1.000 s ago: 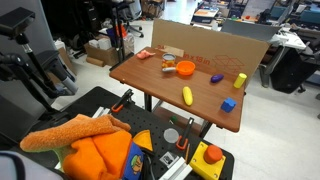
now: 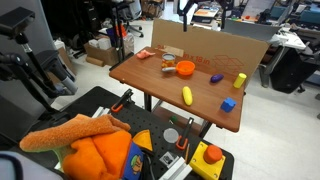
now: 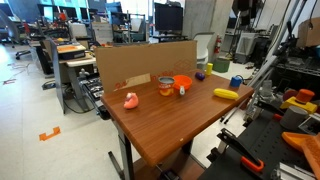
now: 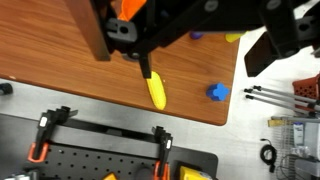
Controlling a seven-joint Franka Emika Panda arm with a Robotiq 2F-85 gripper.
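High over the wooden table (image 2: 160,80), my gripper stands open in the wrist view, with a wide gap between its fingers and nothing held. Below it lies a yellow elongated object, banana-like (image 4: 157,92), near the table's front edge. To its right sits a blue object (image 4: 218,92). An orange bowl (image 2: 185,69) rests near the table's middle, beside a small copper-coloured can (image 2: 168,62). Farther right are a purple object (image 2: 217,78) and an upright yellow cylinder (image 2: 240,79). A pinkish-red item (image 3: 131,100) occupies the left end.
A cardboard panel (image 3: 145,62) stands along the table's back edge. In front is a black base (image 2: 150,130) bearing orange cloth (image 2: 100,150) and a yellow box with a red button (image 2: 212,155). Bare wood surrounds most objects.
A dark part of the arm with the gripper has come into exterior view 1 at the top, above the panel. The tabletop objects have not moved.
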